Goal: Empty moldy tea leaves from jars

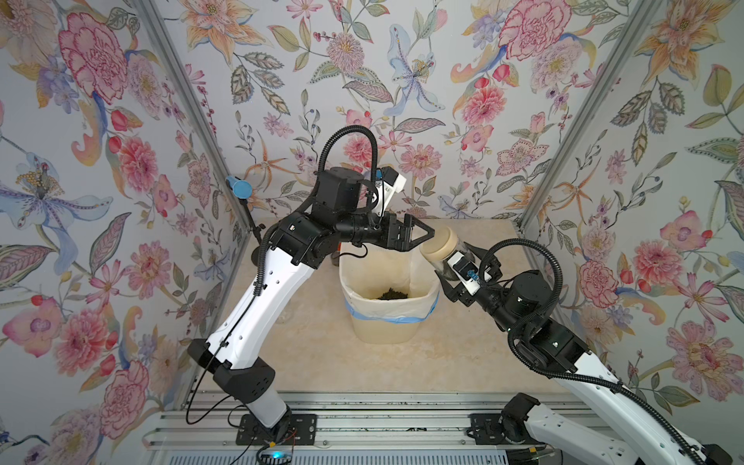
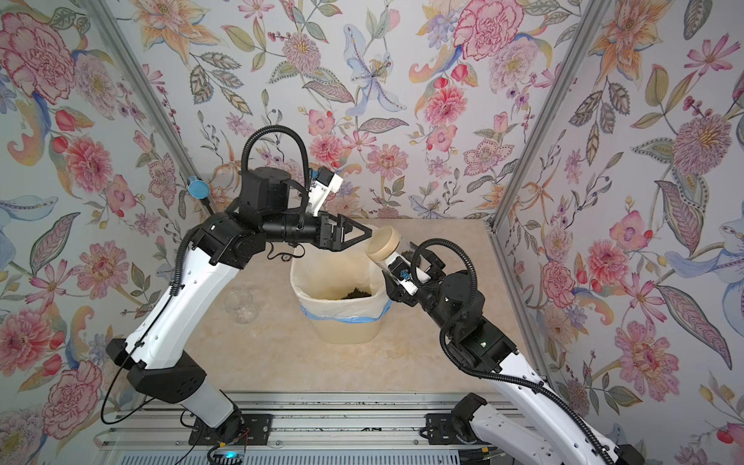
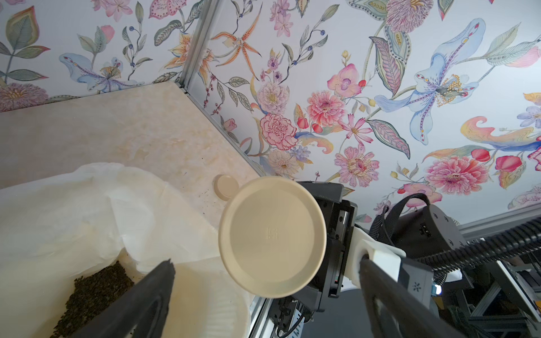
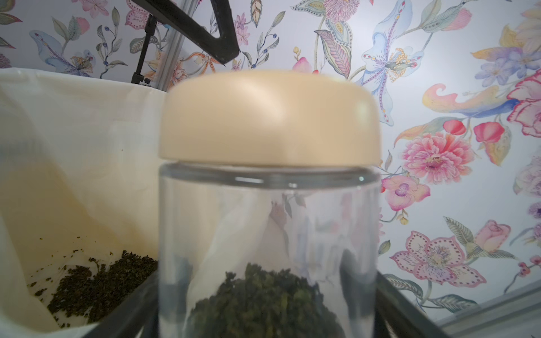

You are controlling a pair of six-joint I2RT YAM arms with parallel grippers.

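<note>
A glass jar with a beige lid and dark tea leaves inside is tilted over the right of the lined bin, held in my right gripper; its fingers are blurred or hidden by the jar. My left gripper is open, just left of the lid, nothing between its fingers. Dark tea leaves lie in the bin's bottom.
A clear glass jar stands on the table left of the bin. A loose beige lid lies on the table right of the bin. The table is clear at front right.
</note>
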